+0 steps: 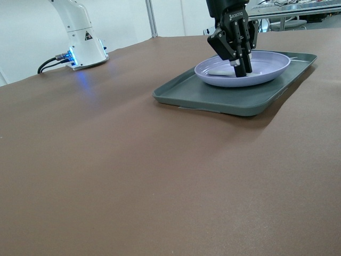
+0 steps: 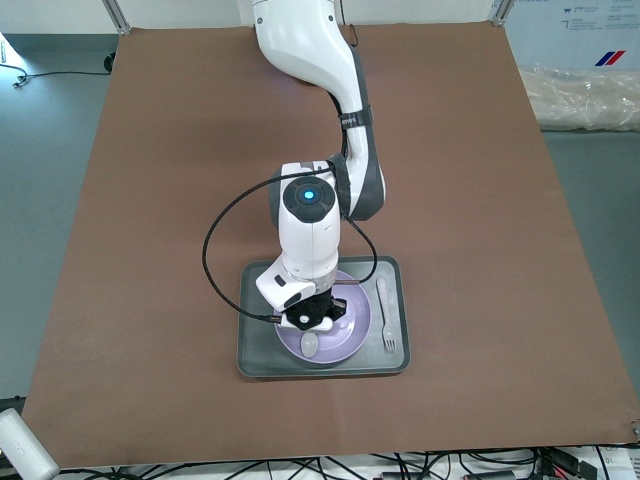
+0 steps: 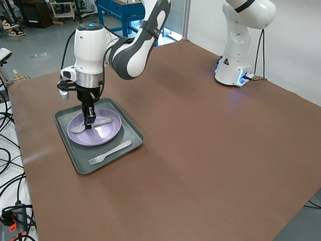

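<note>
A grey tray (image 2: 258, 350) holds a lilac plate (image 2: 349, 330), with a white fork (image 2: 388, 325) beside the plate. A white spoon (image 3: 78, 129) lies on the plate. My black gripper (image 1: 240, 64) (image 3: 89, 120) points down into the plate at the spoon's handle. Whether its fingers are shut on the handle I cannot tell. From the left camera the arm hides most of the gripper.
The brown table (image 2: 170, 200) is clear around the tray. My arm's white base (image 1: 85, 50) stands at the table's edge. Cables run along another edge (image 3: 15, 181).
</note>
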